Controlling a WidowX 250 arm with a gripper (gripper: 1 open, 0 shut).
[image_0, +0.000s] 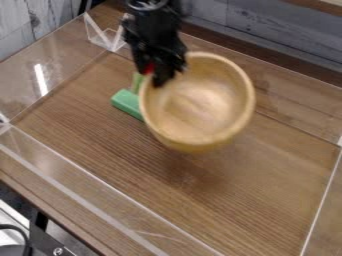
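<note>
My gripper (158, 62) is at the top middle of the camera view, blurred, shut on the rim of a beige bowl (201, 110), which hangs tilted below and right of it. A green block (126, 102) lies on the wooden table (120, 190) to the left of the bowl, partly hidden by it.
A clear plastic piece (104, 30) stands at the back left. The table is clear on the left and in the front. A dark cable (11, 240) shows at the lower left corner, off the tabletop.
</note>
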